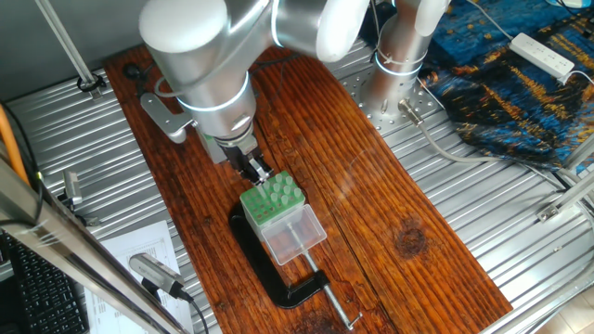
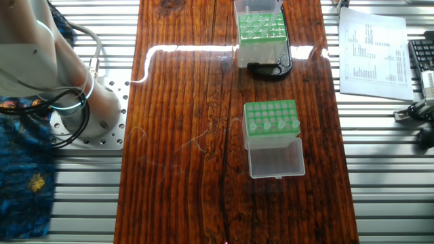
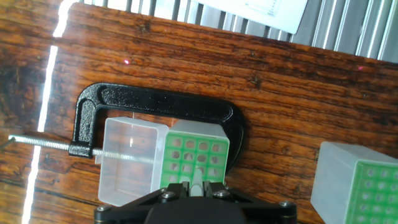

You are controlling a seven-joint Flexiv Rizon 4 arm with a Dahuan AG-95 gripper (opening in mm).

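Observation:
A green-topped tip rack (image 1: 272, 198) with a clear open lid (image 1: 295, 234) sits inside a black C-clamp (image 1: 263, 264) on the wooden table. Over the end of this rack away from its lid is my gripper (image 1: 261, 176). The wrist view has the gripper low in front of the green grid (image 3: 194, 155). A pale, narrow tip (image 3: 197, 177) stands upright between the fingers, which look shut on it. Whether its lower end is in a hole cannot be told. Exterior view 2 does not include the gripper.
A second green rack (image 2: 270, 112) with its lid (image 2: 277, 159) open stands apart from the clamped one, with a row of pale tips. The clamp's screw (image 1: 336, 304) sticks out past the lid. Bare wood (image 1: 390, 223) lies to the right.

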